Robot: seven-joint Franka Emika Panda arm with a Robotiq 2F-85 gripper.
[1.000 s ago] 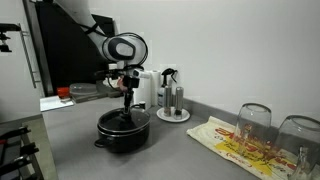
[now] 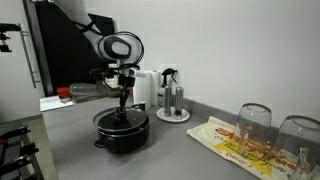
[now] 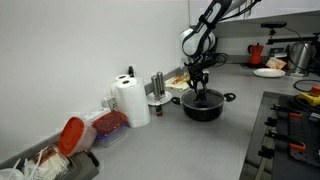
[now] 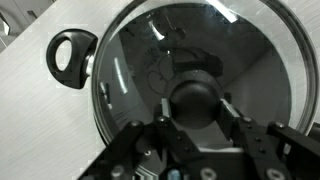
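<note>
A black pot (image 2: 122,141) stands on the grey table, a glass lid (image 4: 140,65) with a dark round knob (image 4: 196,92) over its top. My gripper reaches down from above, shut on the knob with a finger at either side. In exterior view 1 the lid looks slightly tilted and set a little toward the left of the pot; whether its rim touches the pot all round, I cannot tell. One pot handle (image 4: 72,58) shows outside the lid's edge in the wrist view. The far side of the pot is partly hidden by the arm.
Behind the pot stand a paper towel roll (image 3: 132,99) and a plate (image 2: 173,116) with bottles and grinders. A patterned cloth (image 2: 235,146) and upturned glasses (image 2: 253,122) lie to the right in exterior view 1. Between them and the pot the table is clear.
My gripper and the lid have moved slightly to the left in exterior view 1, and the lid's left edge stands out more over the pot. The pot has stayed in place.
</note>
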